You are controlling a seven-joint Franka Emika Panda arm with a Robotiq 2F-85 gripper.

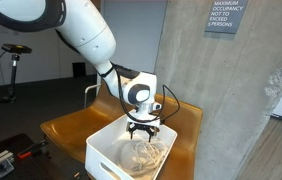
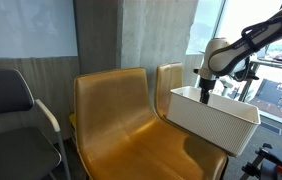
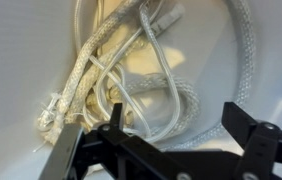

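Observation:
A tangle of pale braided rope and thin white cord [image 3: 168, 85] lies on the floor of a white bin [image 1: 103, 165]. In the wrist view the rope loops across the middle and right, with frayed ends at lower left. My gripper is open, its two dark fingers wide apart at the bottom of that view and nothing held between them. From outside, the gripper [image 1: 143, 131] points down within the bin's opening, over the rope [image 1: 144, 158]. How far its tips are above the rope is hard to tell.
The bin's tall walls [image 2: 206, 123] surround the gripper. It stands on brown chair seats [image 2: 146, 145], with chair backs [image 2: 109, 95] beside it. A concrete wall [image 1: 226, 90] rises behind, and a dark chair [image 2: 11, 125] stands to the side.

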